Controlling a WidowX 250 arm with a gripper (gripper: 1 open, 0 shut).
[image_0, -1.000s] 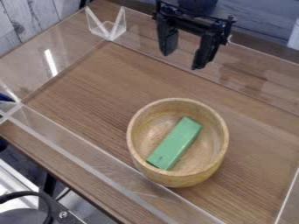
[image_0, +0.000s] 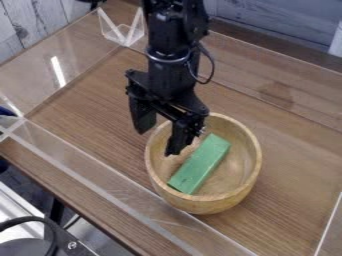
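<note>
A black robot arm reaches down from the top centre to my gripper (image_0: 162, 122), which hangs open over the left rim of a round wooden bowl (image_0: 237, 185). Inside the bowl lies a green rectangular block (image_0: 201, 164), tilted diagonally, to the right of and below the fingers. Nothing shows between the fingers.
The wooden table (image_0: 74, 130) is largely clear around the bowl. A clear plastic holder (image_0: 123, 28) stands at the back left. A clear plastic edge runs along the lower left, with black cables beyond it.
My arm has come forward and down from the back of the table to the bowl's left rim. The bowl and green block have stayed in place.
</note>
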